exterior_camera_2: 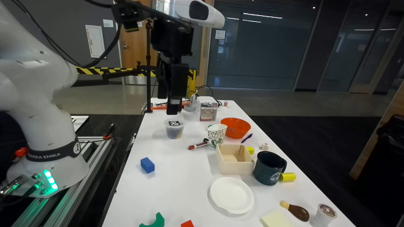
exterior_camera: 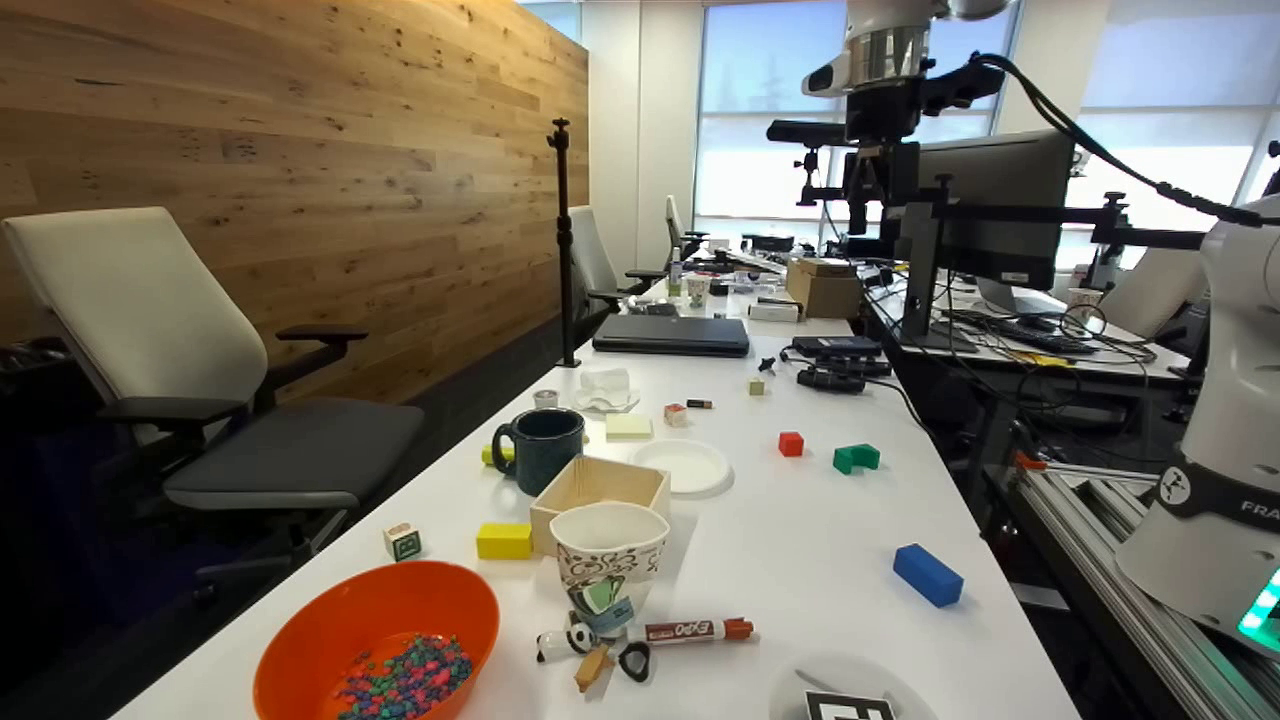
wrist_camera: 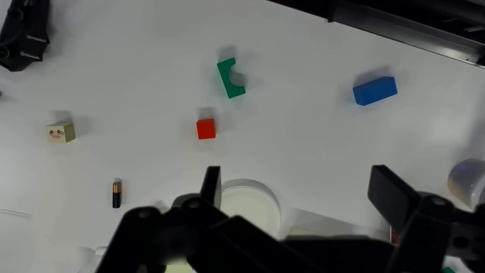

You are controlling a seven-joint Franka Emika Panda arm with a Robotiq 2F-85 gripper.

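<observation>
In the wrist view my gripper is open, its fingers wide apart with nothing between them. It hangs high above the white table, well clear of every object. Below it lie a red cube (wrist_camera: 206,129), a green arch block (wrist_camera: 230,78) and a blue block (wrist_camera: 375,91). A white plate (wrist_camera: 249,207) is partly hidden behind the left finger. Beyond the plate, a pale wooden box (exterior_camera_2: 234,167) stands beside a dark mug (exterior_camera_2: 269,168), and a patterned paper cup (exterior_camera_2: 216,133) stands near the box.
An orange bowl (exterior_camera: 378,636) holding small coloured bits, a red marker (exterior_camera: 698,630) and a yellow block (exterior_camera: 504,541) occupy the near left. A lidded tub (exterior_camera_2: 174,128) stands by itself. Black devices (exterior_camera: 836,360) with cables lie at the far edge. Around the blue block the table is bare.
</observation>
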